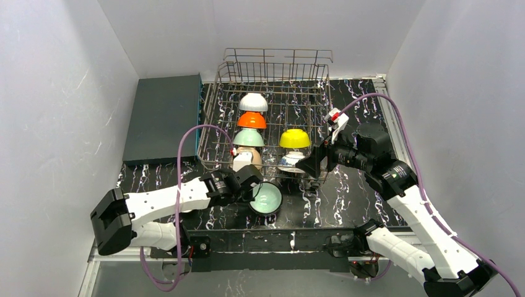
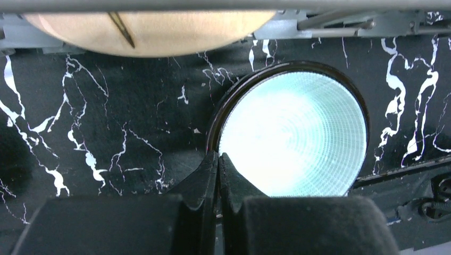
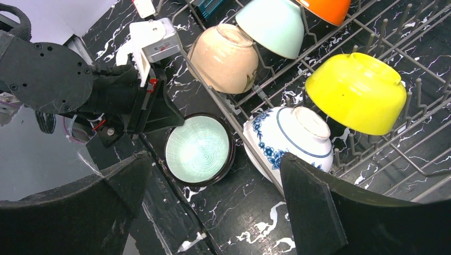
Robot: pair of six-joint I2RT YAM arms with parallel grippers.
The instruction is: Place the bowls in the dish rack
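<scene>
A dark-rimmed bowl with a pale mint inside (image 1: pixel 267 199) lies upright on the marble counter before the rack. My left gripper is shut at its left rim, nothing visible held. My right gripper is open over the rack's front right. In the rack (image 1: pixel 212 102) stand a white bowl (image 1: pixel 253 101), orange bowl (image 1: pixel 252 120), mint bowl (image 3: pixel 271 26), beige bowl (image 3: pixel 223 61), yellow bowl (image 3: pixel 356 93) and blue-and-white bowl (image 3: pixel 287 138), all bottoms up or tilted.
A dark flat slab (image 1: pixel 161 117) lies left of the rack. Grey walls enclose the sides and back. The rack's back and upper right are empty; bare counter lies right of the mint-inside bowl.
</scene>
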